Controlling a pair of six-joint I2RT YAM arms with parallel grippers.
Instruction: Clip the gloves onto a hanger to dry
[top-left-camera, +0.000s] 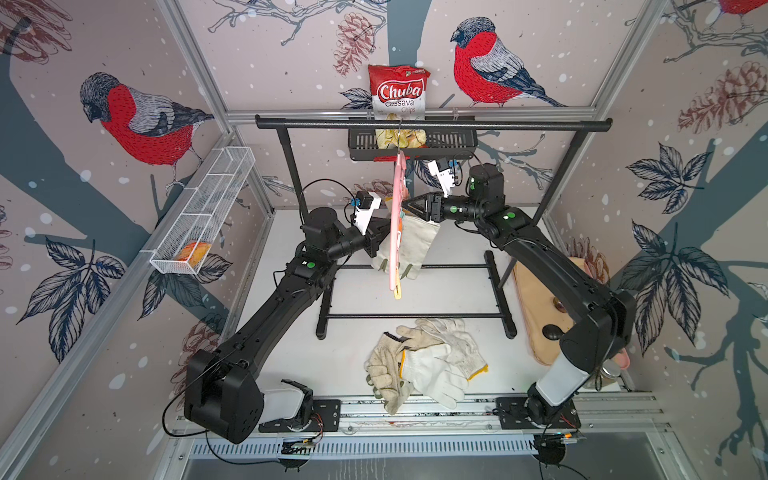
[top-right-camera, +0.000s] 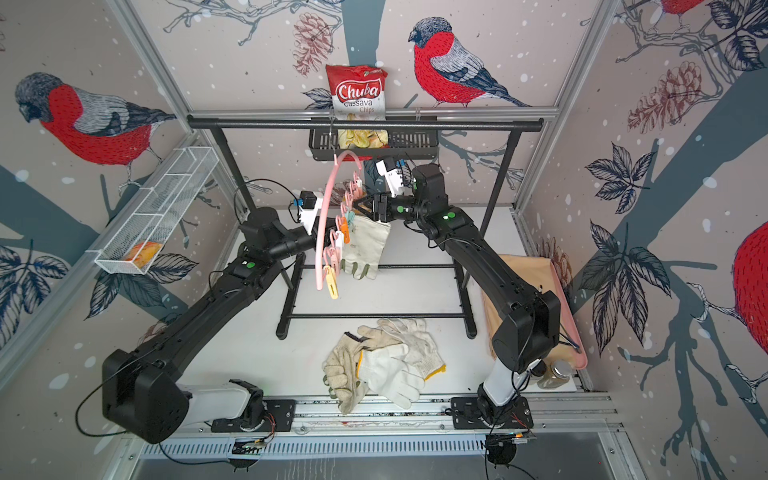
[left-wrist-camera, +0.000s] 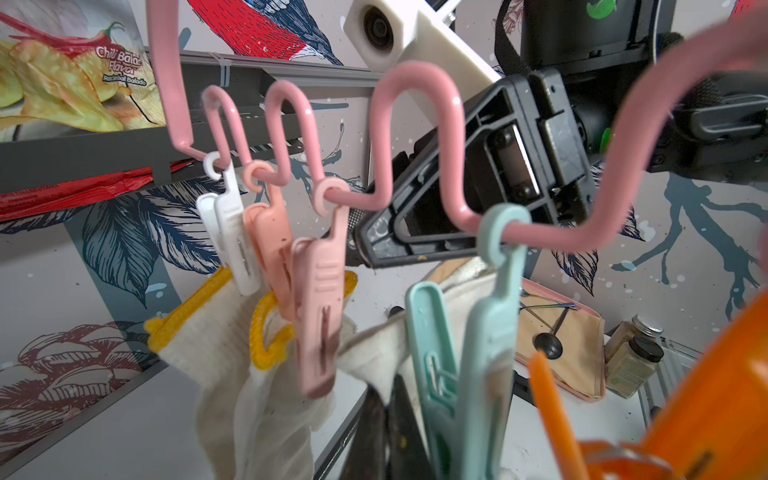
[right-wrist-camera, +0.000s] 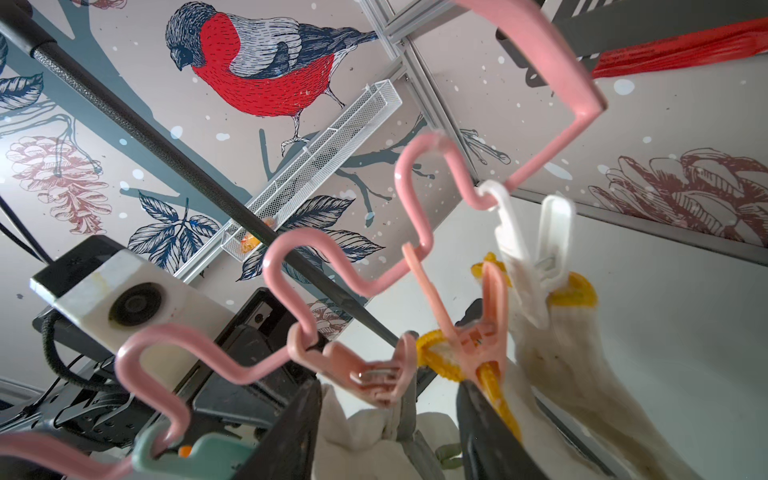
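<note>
A pink hanger with coloured clips hangs from the black rack, edge-on in the top left view. Two white gloves with yellow cuffs hang from its white clip and a salmon clip. A cream glove is behind the hanger. My left gripper is shut by the mint clip, glove fabric drawn to a point at its tips. My right gripper is open, its fingers apart below a pink clip, with the cream glove beyond them. Whether that clip bites the glove, I cannot tell.
Several loose gloves lie at the front of the table. The rack's top bar crosses above both arms. A board with spoons lies on the right, jars beside it. The rack's lower bars enclose bare table.
</note>
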